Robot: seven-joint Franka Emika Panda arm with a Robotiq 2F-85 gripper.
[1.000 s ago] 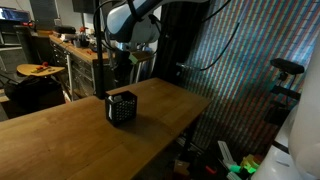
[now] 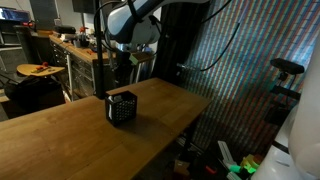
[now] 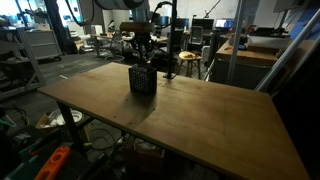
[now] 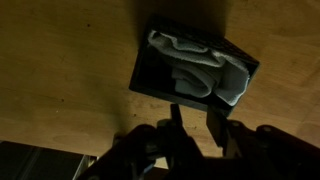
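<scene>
A black basket with perforated sides (image 2: 123,110) stands upright on the wooden table. It also shows in exterior view 2 as a dark basket (image 3: 143,82). From above, in the wrist view, a crumpled grey cloth (image 4: 198,68) lies inside the basket (image 4: 152,74). At the bottom of the wrist view my gripper points down, just off the basket's near wall. Its fingers are apart, with nothing between them. In exterior view 2 I can make out the gripper, hanging at the end of the arm.
The table (image 2: 60,140) is bare around the basket. A wooden stool is behind the table's far edge. Part of a white arm (image 2: 300,140) shows at the right, and desks with monitors stand in the background.
</scene>
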